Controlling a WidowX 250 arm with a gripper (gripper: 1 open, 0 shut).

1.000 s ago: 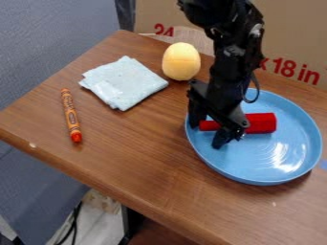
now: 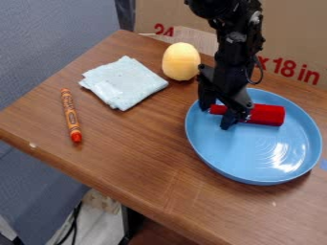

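My black gripper (image 2: 225, 100) is down over a blue plate (image 2: 250, 153) on the right, its fingers around or against a red cylindrical object (image 2: 266, 114) lying across the plate's upper part. Whether the fingers are closed on it cannot be made out, as the gripper's dark body hides the red object's left portion.
A yellow egg-shaped object (image 2: 182, 60) stands behind my gripper to the left. A folded pale cloth (image 2: 122, 81) and an orange stick-like object (image 2: 71, 115) lie on the wooden table (image 2: 109, 167). A cardboard box (image 2: 289, 43) stands at the back. The table's left edge drops to the floor.
My gripper has risen slightly in the view over the last second, and the red object sits a little higher on the plate, shifted slightly toward the back.
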